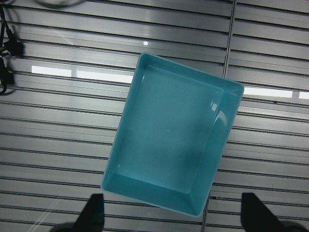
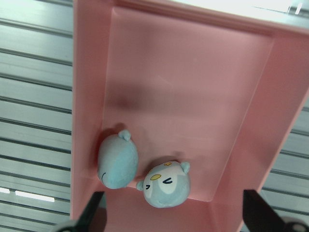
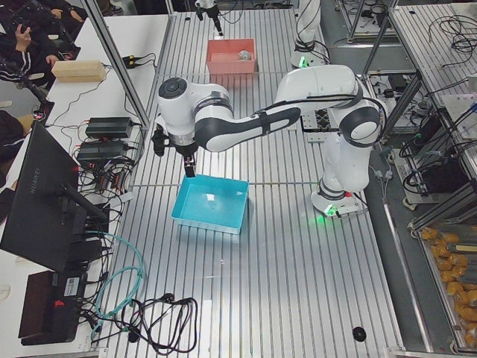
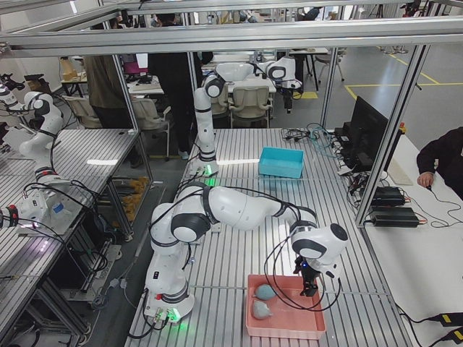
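Note:
An empty teal bin [image 1: 164, 135] lies beneath my left gripper, whose widely separated fingers hold nothing. In the right wrist view my right gripper stands open above the pink bin [image 2: 188, 92]. In that bin lie two pale blue plush toys: a plain rounded one [image 2: 117, 162] along the side wall and one with a face [image 2: 166, 186] beside it. Neither toy is between the fingers.
Ribbed metal table [image 3: 283, 283] surrounds both bins. Black cables [image 3: 164, 328] lie near its corner beside the monitor [image 3: 37, 194]. A metal frame post [image 4: 380, 181] stands at the table's edge.

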